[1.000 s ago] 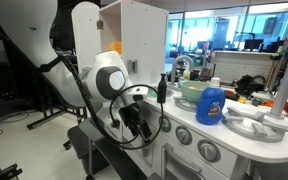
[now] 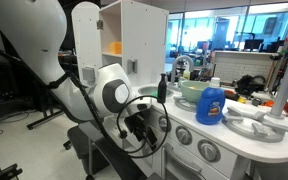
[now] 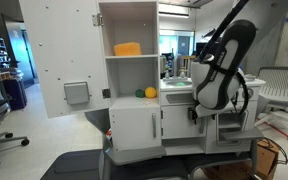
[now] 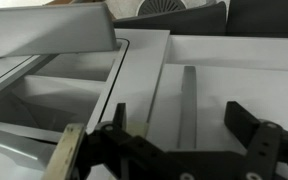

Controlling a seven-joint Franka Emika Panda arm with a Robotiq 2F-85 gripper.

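In the wrist view, the two dark fingers of my gripper stand open along the bottom edge. A vertical bar handle on a pale cabinet front shows in the space between them. How far the fingertips are from the handle, I cannot tell. From the second exterior view, my gripper is low in front of the white cabinets under the counter. The gripper shows below the arm's wrist in the first exterior view.
A blue jug and a green bowl are on the counter, above round stove knobs. Beside them stands an open tall cupboard holding an orange box. Black cables loop around the arm.
In the first exterior view, the white arm has shifted right and lower over the last second. Counter objects have stayed in place.
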